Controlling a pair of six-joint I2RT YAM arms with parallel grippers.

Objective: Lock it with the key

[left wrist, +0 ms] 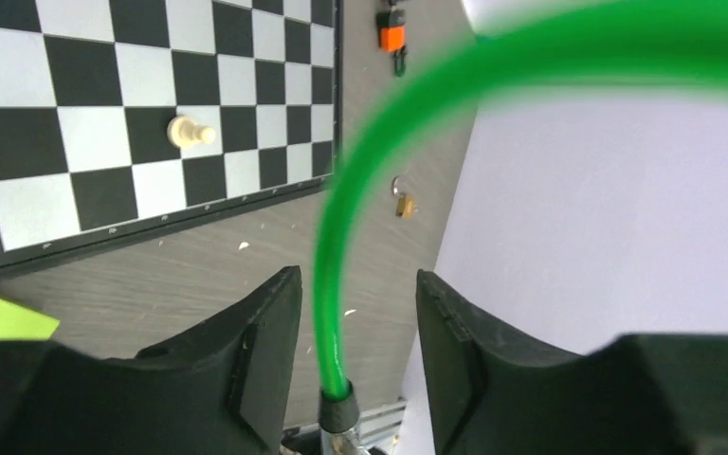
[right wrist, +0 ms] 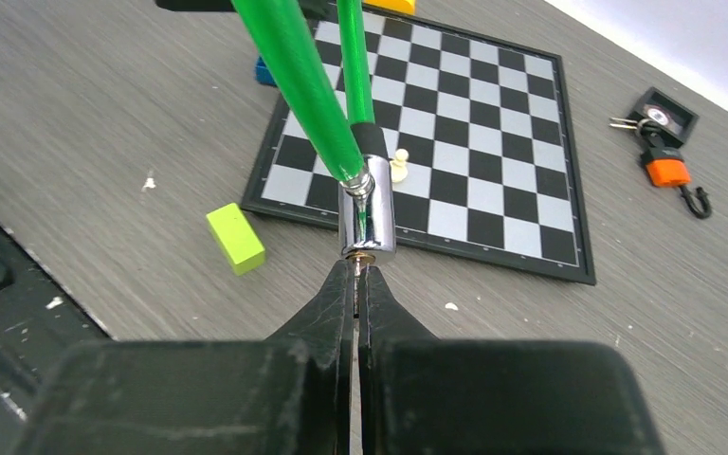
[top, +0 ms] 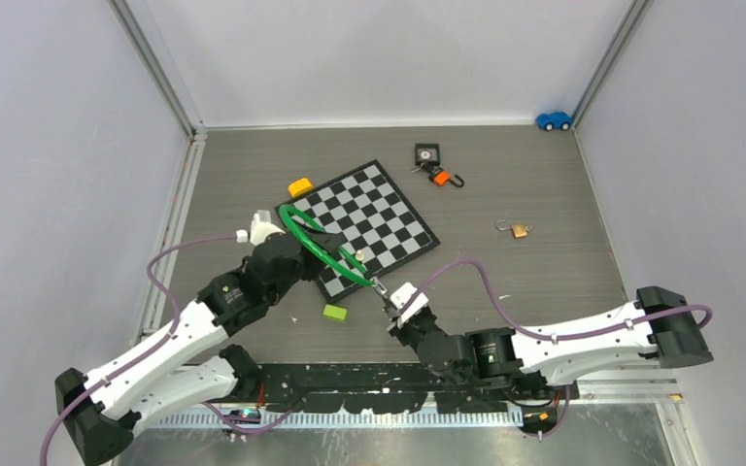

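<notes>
A green cable lock loop (top: pixel 306 233) runs between my two grippers, its chrome cylinder (right wrist: pixel 368 218) hanging in front of my right wrist camera. My right gripper is shut on a small brass-coloured piece, apparently the key, at the cylinder's lower end. My left gripper stands part open at the upper loop, the green cable (left wrist: pixel 332 284) passing between or just beyond its fingertips, which appear not to grip it.
The chessboard (top: pixel 350 209) with a pawn (left wrist: pixel 190 132) lies beneath. A lime block (top: pixel 335 312), yellow object (top: pixel 300 185), black-orange lock cluster (top: pixel 439 175), brass padlock (top: pixel 519 230) and blue car (top: pixel 554 120) lie around it.
</notes>
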